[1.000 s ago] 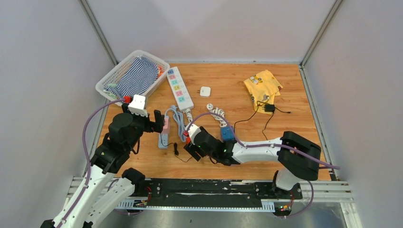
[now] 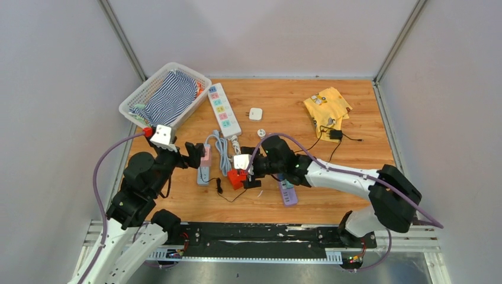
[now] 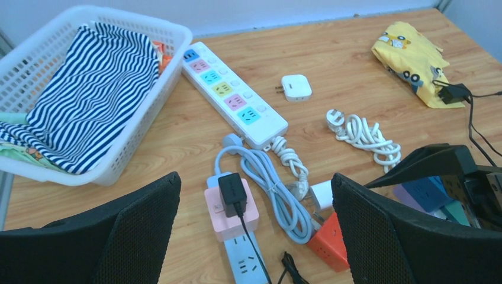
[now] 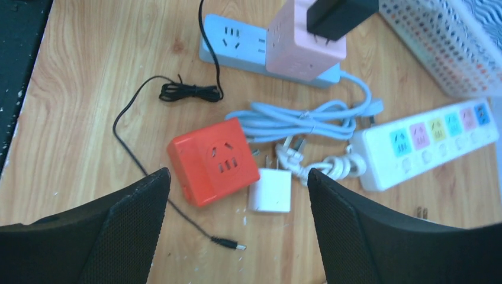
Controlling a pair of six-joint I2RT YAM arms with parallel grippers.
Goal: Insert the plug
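Observation:
Both of my grippers are open with nothing between their fingers. In the left wrist view, beyond the fingers of my left gripper, a black plug with a thin cord stands on a pink cube socket, which sits on a light-blue power strip. A red cube socket lies on the table ahead of my right gripper, apart from its fingers. A small white plug block lies against the red cube's side. From above, the right gripper hangs over the area of the red cube.
A white power strip lies beside a white basket of cloths at the back left. A white adapter and a yellow cloth lie farther back. Loose cables crowd the middle; the front left table is clear.
My right gripper has shifted back and to the right, uncovering more of the red cube. The left gripper moved slightly left, leaving the pink cube in view.

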